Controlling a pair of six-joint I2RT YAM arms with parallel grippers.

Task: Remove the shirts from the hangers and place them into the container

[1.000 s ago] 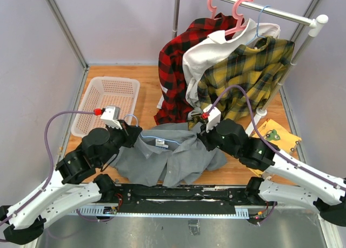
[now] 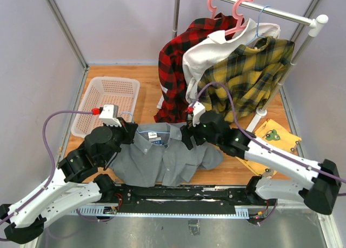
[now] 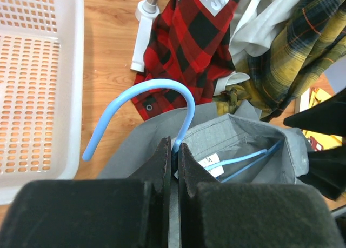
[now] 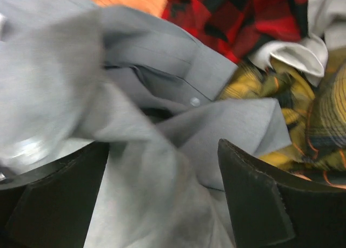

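Observation:
A grey shirt (image 2: 168, 162) lies spread at the front of the floor, its collar open around a blue hanger (image 3: 224, 163). The hanger's bar runs inside the neck, and its far end goes out of sight under the cloth. In the left wrist view my left gripper is shut on the hanger at the base of its hook. At the shirt's right shoulder, my right gripper (image 2: 189, 139) stands part open; in the right wrist view its fingers (image 4: 254, 199) are apart, with grey cloth (image 4: 146, 178) lying in the gap.
A white basket (image 2: 135, 91) stands behind my left arm. Red-and-black (image 2: 175, 69), white and yellow plaid (image 2: 251, 69) shirts hang from the rack (image 2: 270, 11) just beyond the grey shirt. A yellow item (image 2: 270, 130) lies at right.
My right gripper has moved left along the shirt and its fingers have parted. The left gripper shifted slightly left, with the hanger. The collar now lies more open and flatter.

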